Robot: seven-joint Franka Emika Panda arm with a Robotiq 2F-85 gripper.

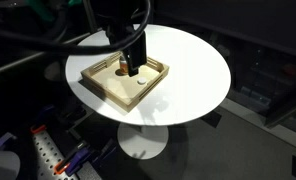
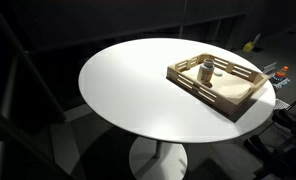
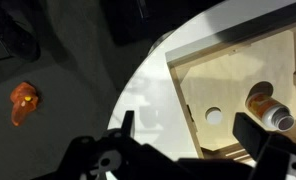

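A wooden tray (image 1: pixel 153 88) with slatted sides sits on the round white table. Inside it stands a small orange bottle (image 1: pixel 123 66), which shows amber with a pale top in exterior view 2 (image 2: pixel 205 72). Beside the bottle (image 3: pixel 268 106) lies a small round white disc (image 3: pixel 214 116), perhaps a lid. My gripper is open, its fingers wide apart with nothing between them. In exterior view 1 the dark gripper (image 1: pixel 132 60) hangs over the tray, close to the bottle in that view; its height is hard to judge.
The white table (image 2: pixel 128 90) has a wide bare surface beyond the tray, and its curved edge drops to a dark floor. An orange object (image 3: pixel 24 102) lies on the floor. Tools and coloured items lie off the table.
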